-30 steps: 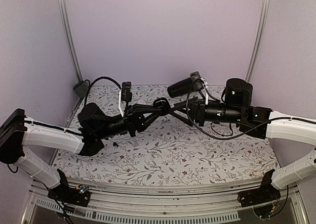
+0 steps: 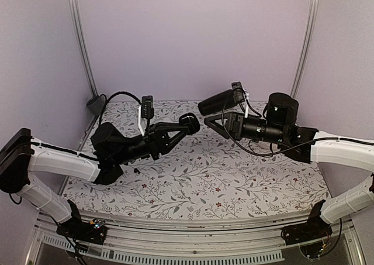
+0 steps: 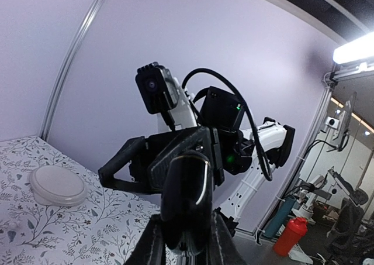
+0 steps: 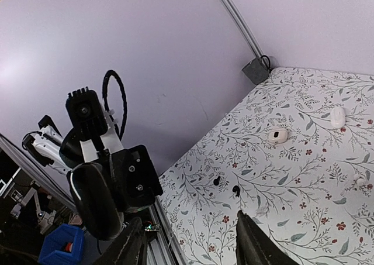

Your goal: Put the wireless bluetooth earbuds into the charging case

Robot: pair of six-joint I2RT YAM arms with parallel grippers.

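Note:
A glossy black rounded case fills the front of the left wrist view, with my left gripper shut on it in mid-air. In the right wrist view this case is at the left; how its lid stands cannot be told. My right gripper is open, fingers well apart and nothing visible between them. From above, its fingertips are a short gap to the right of the case. Two small dark pieces like earbuds lie on the patterned table.
A white-and-pink small case and a white oval item rest farther back on the table. A round white container shows in the left wrist view. A grey box sits at the back left corner. The table's front middle is clear.
My right gripper was at the case's right side earlier; it has backed off toward the back and slightly right, leaving a gap. The left gripper and the case have barely moved.

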